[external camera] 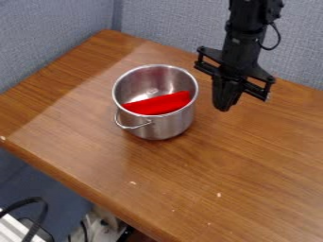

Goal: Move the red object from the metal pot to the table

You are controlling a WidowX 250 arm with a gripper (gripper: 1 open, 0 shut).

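Note:
The metal pot (178, 126) stands upright on the wooden table, left of centre, with its wire handle towards the front left. Inside it lies the red object (158, 103), long and slanted, its lower edge partly hidden by the near wall. To the right of the pot and a little behind it, my black gripper (226, 98) points downward, apart from both pot and red object. Its dark fingers blend together, so their opening cannot be made out. Nothing held shows at their tips.
Bare wooden table (240, 180) stretches across the front and right. A grey-blue padded wall (44, 36) borders the back and left. Past the table's lower left edge are black cables (38, 205) and a white item.

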